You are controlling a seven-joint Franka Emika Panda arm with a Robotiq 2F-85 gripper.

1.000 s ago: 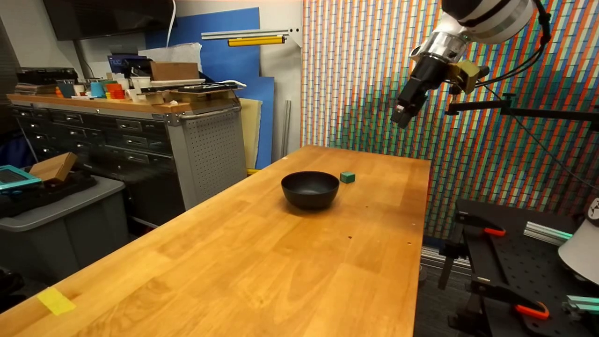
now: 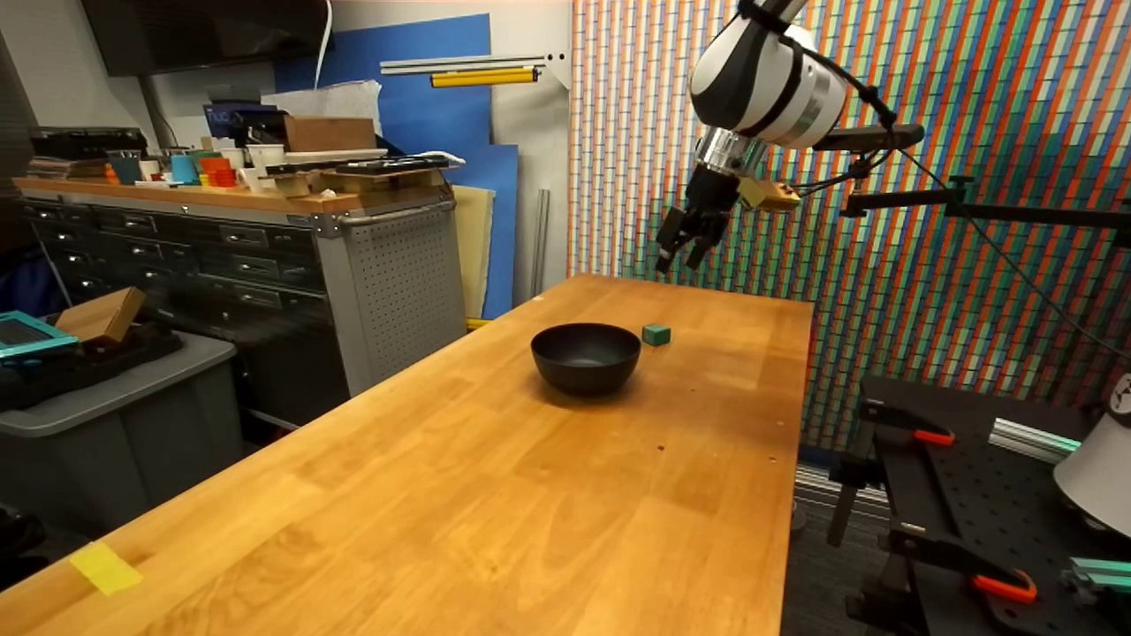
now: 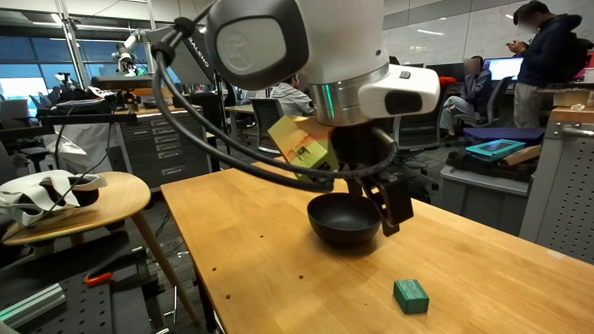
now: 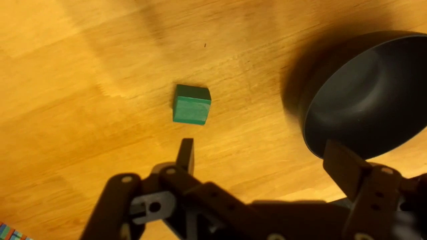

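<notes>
A small green block (image 4: 191, 110) lies on the wooden table, apart from the black bowl (image 4: 366, 100). In exterior view 1 the block (image 2: 656, 335) sits just behind and to the right of the bowl (image 2: 585, 360), which stands upright. No contents show in the bowl's visible interior. My gripper (image 2: 681, 258) hangs in the air well above the table, tilted. Its fingers (image 4: 186, 154) are spread wide in the wrist view, open with nothing between them. There, the right fingertip overlaps the bowl's rim in the picture only.
The wooden table (image 2: 509, 509) is otherwise bare apart from a yellow tape strip (image 2: 106, 567) at its near left corner. A black side bench (image 2: 986, 488) with clamps stands to the right. A patterned curtain (image 2: 679, 127) hangs behind.
My arm has moved left and lower in exterior view 1, toward the block's side of the table, and the gripper has turned. Block and bowl have stayed put.
</notes>
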